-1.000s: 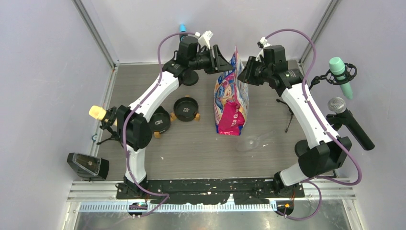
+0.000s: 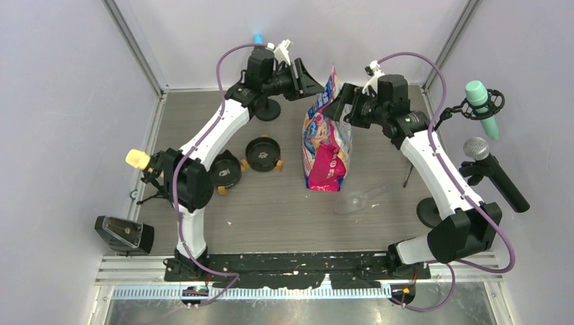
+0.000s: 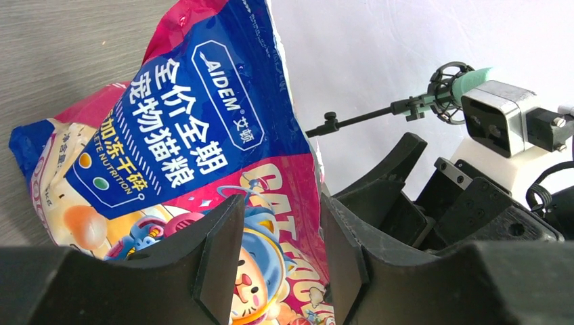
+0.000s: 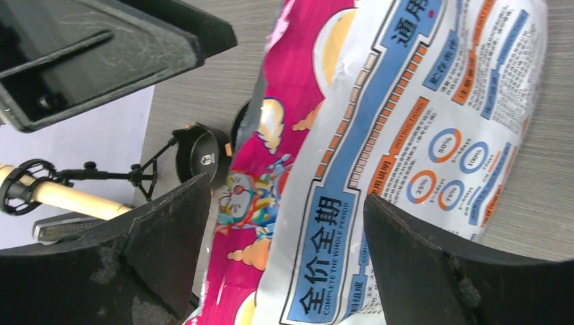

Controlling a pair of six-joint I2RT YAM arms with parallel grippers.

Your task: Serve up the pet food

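The pet food bag (image 2: pixel 325 156), pink and blue with "AIDEM" cat-food print, stands upright in the middle of the table, its top rising between my grippers. In the left wrist view the bag (image 3: pixel 196 122) fills the middle, in front of my left gripper, whose fingers stand apart. My right gripper (image 2: pixel 345 101) hangs open at the bag's upper right; in the right wrist view the bag (image 4: pixel 325 203) lies across its spread fingers. Two black bowls (image 2: pixel 262 153) with wooden feet sit left of the bag. A clear scoop (image 2: pixel 352 203) lies in front of it.
Microphones and holders (image 2: pixel 494 176) line the right side. A yellow-topped stand (image 2: pixel 139 159) and a dark metal box (image 2: pixel 123 233) are at the left, and a black stand base (image 2: pixel 267 112) behind the bowls. The table's front middle is fairly clear.
My right gripper has moved toward the front and down-image, its fingers now over the bag's upper right. My left gripper has drawn slightly back to the upper left from the bag.
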